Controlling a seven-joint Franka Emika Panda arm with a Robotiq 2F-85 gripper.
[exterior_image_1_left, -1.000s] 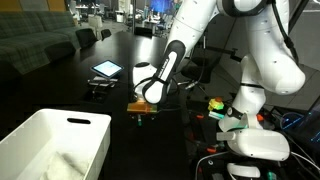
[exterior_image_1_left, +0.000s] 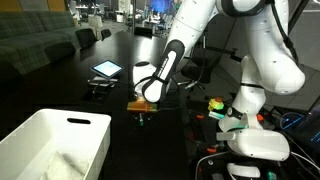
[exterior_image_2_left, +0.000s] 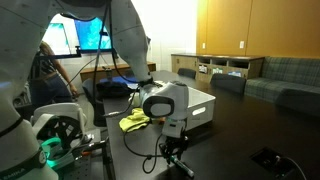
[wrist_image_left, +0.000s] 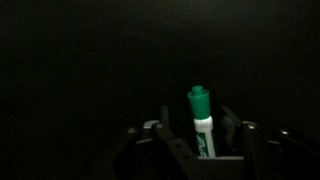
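Observation:
A marker (wrist_image_left: 203, 120) with a green cap and white body lies on the dark table, pointing up the wrist view. My gripper straddles it, its dark fingers apart with narrow gaps showing on either side of the marker. In exterior view 1 the gripper (exterior_image_1_left: 140, 115) is low over the table, right of the white bin, and the marker is too small there to make out clearly. From exterior view 2, the gripper (exterior_image_2_left: 176, 156) reaches down to the tabletop, where the marker (exterior_image_2_left: 183, 167) shows just under it.
The large white bin (exterior_image_1_left: 76, 118) stands at the left in exterior view 1. A yellow cloth (exterior_image_2_left: 133, 120) lies near the arm in exterior view 2. Dark table is bare around the marker. Farther back is a tablet-like panel (exterior_image_1_left: 107, 69).

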